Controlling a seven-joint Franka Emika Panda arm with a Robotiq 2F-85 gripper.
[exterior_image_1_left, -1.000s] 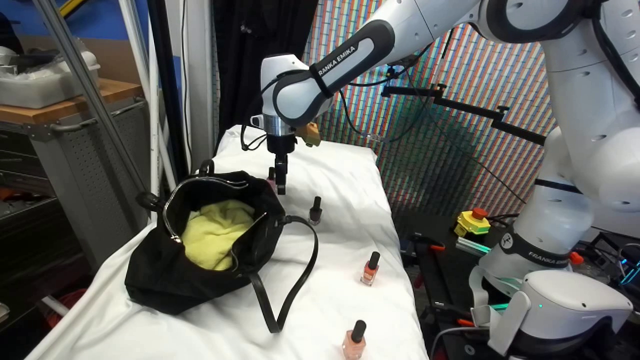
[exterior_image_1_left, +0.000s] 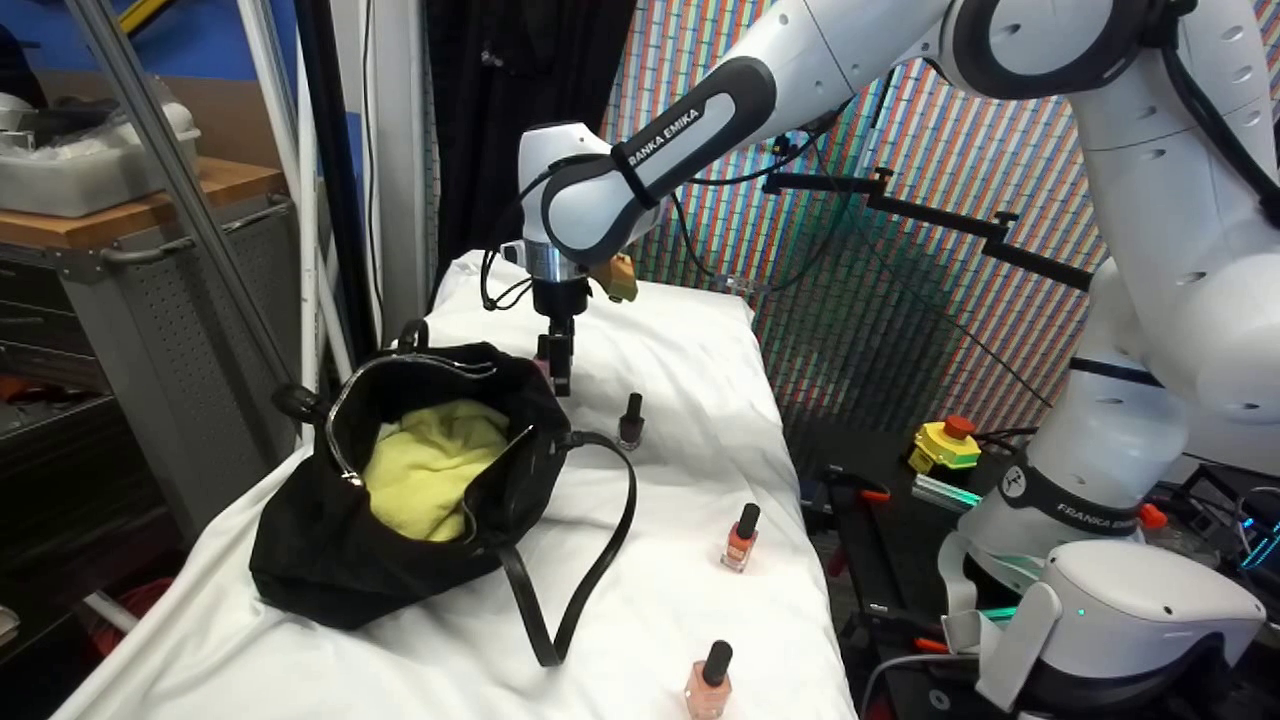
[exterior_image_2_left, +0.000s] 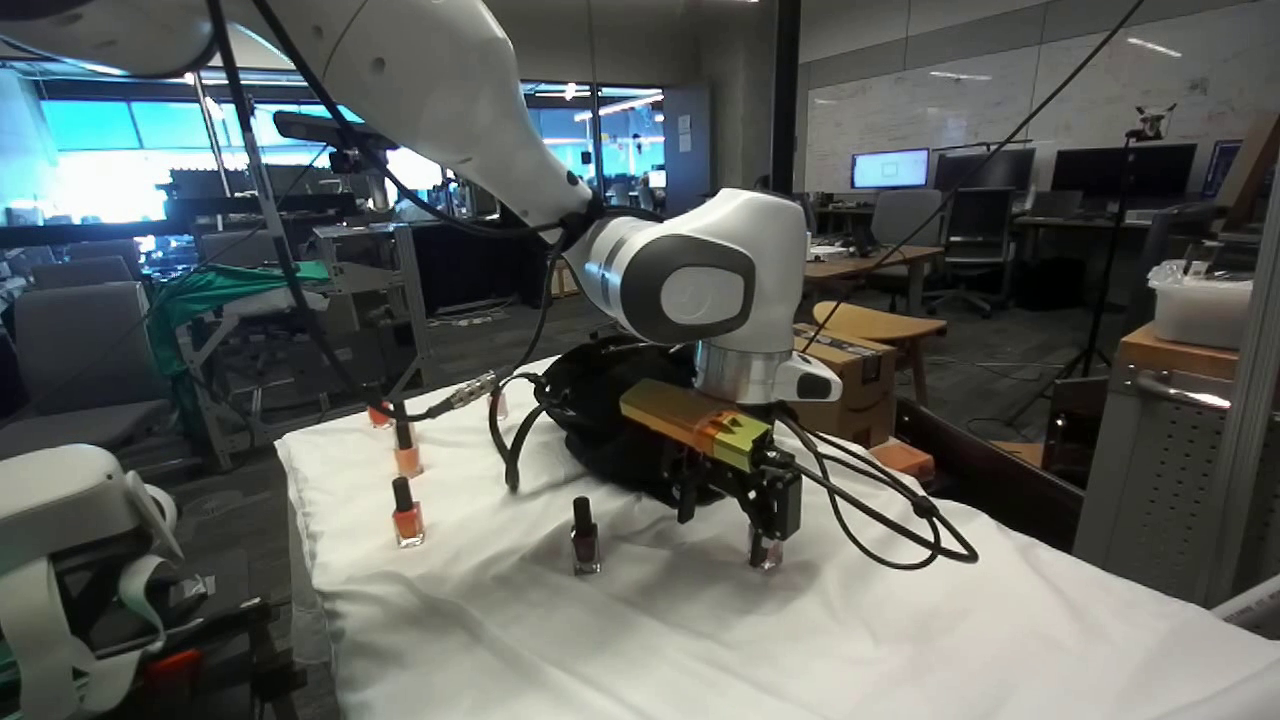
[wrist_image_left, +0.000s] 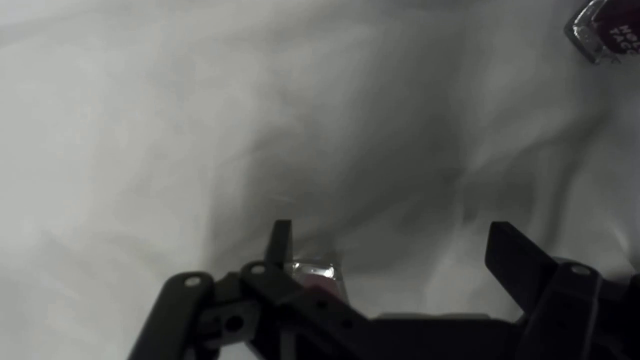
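Observation:
My gripper (exterior_image_1_left: 560, 382) points down close to the cloth, just beyond the black bag. In the wrist view the gripper is open, its fingers wide apart. A pinkish nail polish bottle (wrist_image_left: 318, 279) shows beside the left finger (wrist_image_left: 280, 243), largely covered by it. In exterior view 2 that bottle (exterior_image_2_left: 774, 554) stands at one fingertip, partly hidden. A dark polish bottle (exterior_image_2_left: 584, 540) stands upright a short way off; the same dark bottle (wrist_image_left: 618, 30) is cut off at the wrist view's top right corner.
The open black bag (exterior_image_1_left: 324, 564) holds a yellow-green cloth (exterior_image_1_left: 434, 468); its strap (exterior_image_1_left: 528, 606) loops onto the white sheet. A red-orange bottle (exterior_image_1_left: 739, 542) and a peach bottle (exterior_image_1_left: 708, 690) stand nearer the front. Bare sheet lies between them and the bag.
My gripper has come down slightly beside the pinkish bottle, and less of that bottle shows in exterior view 1. The bag and the other bottles have stayed put.

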